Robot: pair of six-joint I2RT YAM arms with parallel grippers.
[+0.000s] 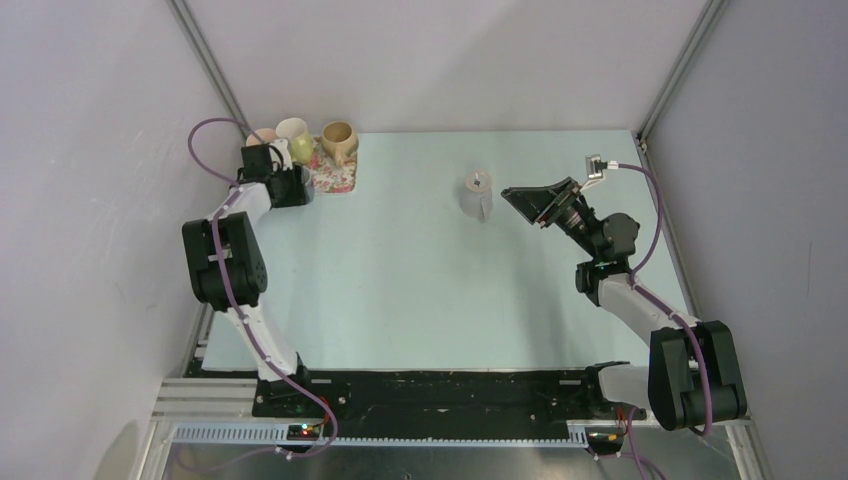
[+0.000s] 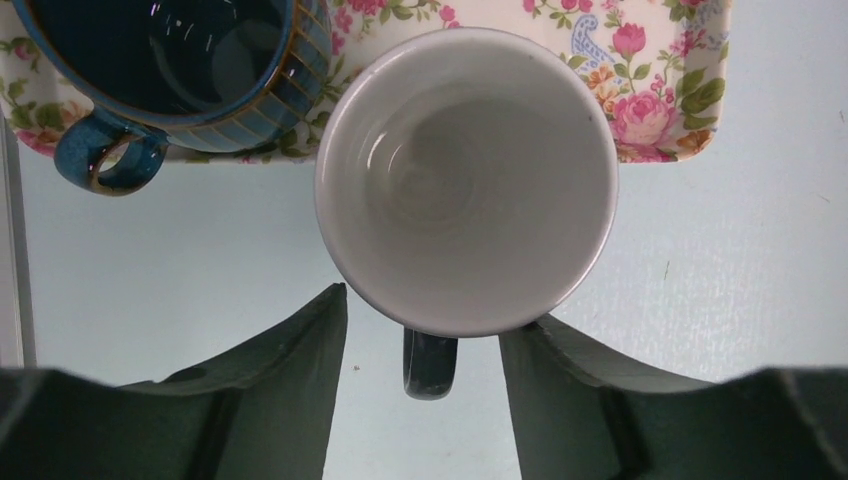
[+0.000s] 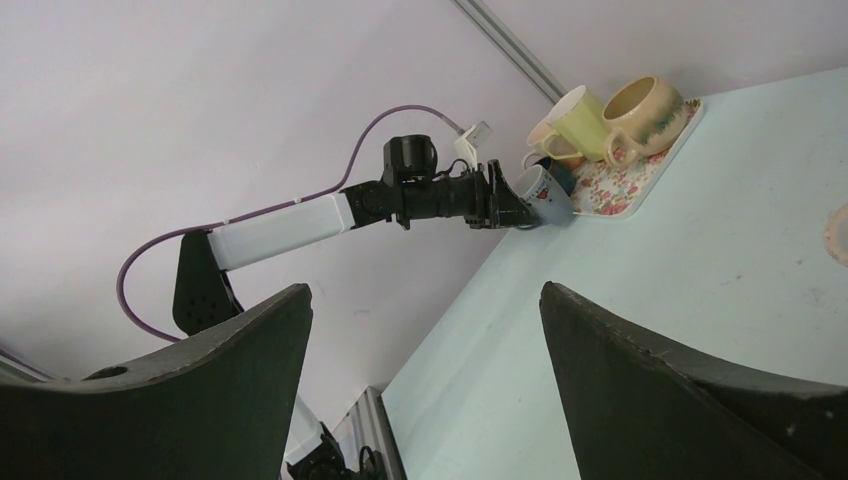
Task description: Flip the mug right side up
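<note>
The grey-blue mug [image 2: 468, 180] has its pale mouth up and its dark handle [image 2: 430, 368] toward my left gripper. That gripper is open, a finger on either side of the handle, with gaps between. In the right wrist view the mug [image 3: 546, 196] stands at the near edge of the floral tray, visibly tilted; how its base rests is hidden. Another mug [image 1: 478, 192] sits bottom up on the middle of the table, handle toward the front. My right gripper is open and empty, off to the right of it.
On the tray are a dark blue mug [image 2: 250, 115] close on the left, a yellow-green mug [image 3: 580, 125] and a tan mug [image 3: 648, 115]. A side wall [image 1: 110, 150] rises left of the left arm. Most of the table [image 1: 380, 290] is bare.
</note>
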